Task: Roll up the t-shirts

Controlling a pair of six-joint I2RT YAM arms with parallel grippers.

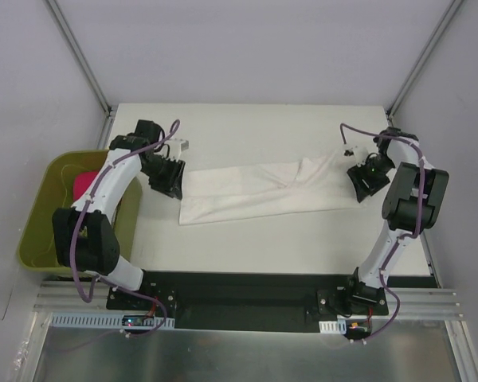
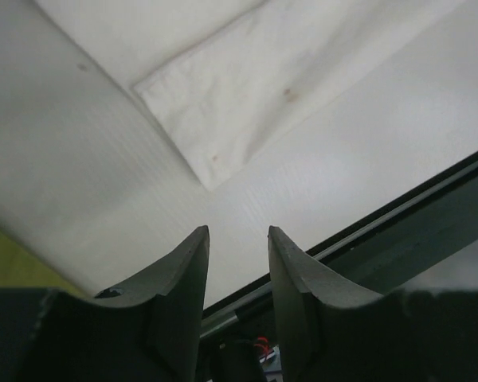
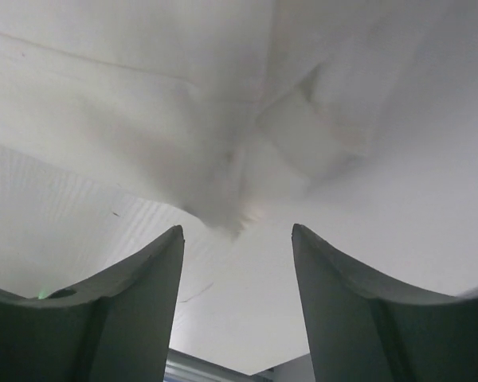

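A white T-shirt [image 1: 255, 195] lies folded lengthwise into a long strip across the table. My left gripper [image 1: 175, 189] is at its left end; in the left wrist view the fingers of this gripper are apart, empty, below a folded corner [image 2: 207, 127] of the cloth. My right gripper [image 1: 362, 187] is at the right end; in the right wrist view that gripper stands open beside the rumpled, blurred end [image 3: 159, 119] of the shirt.
A green basket [image 1: 40, 239] with a red roll [image 1: 83, 181] in it stands at the left, partly under my left arm. The table [image 1: 279, 247] is bare in front of the shirt and behind it.
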